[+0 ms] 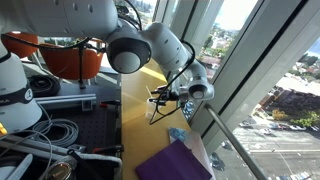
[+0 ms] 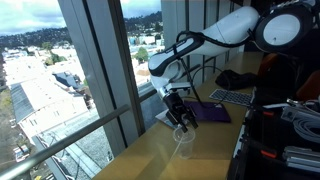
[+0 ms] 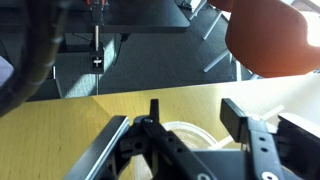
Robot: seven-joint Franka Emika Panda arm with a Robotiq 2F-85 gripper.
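Observation:
Between my spread fingers, the round rim of a clear cup [image 3: 188,127] shows in the wrist view. My gripper is part open, and how close its fingers are to the cup wall is unclear. In the second exterior view, the transparent cup [image 2: 186,144] stands upright on the wooden table, with the gripper [image 2: 182,124] just above and around its top. A thin pale stick [image 3: 228,143] lies across the rim's right side. From the first exterior view, the gripper [image 1: 158,101] is low over the table, and the cup is hard to make out.
A purple cloth or mat [image 1: 172,162] lies on the table, with a small blue item [image 1: 178,134] beside it. A keyboard [image 2: 231,97] sits farther back. Windows line one side; an orange chair [image 3: 270,40] stands beyond the table edge.

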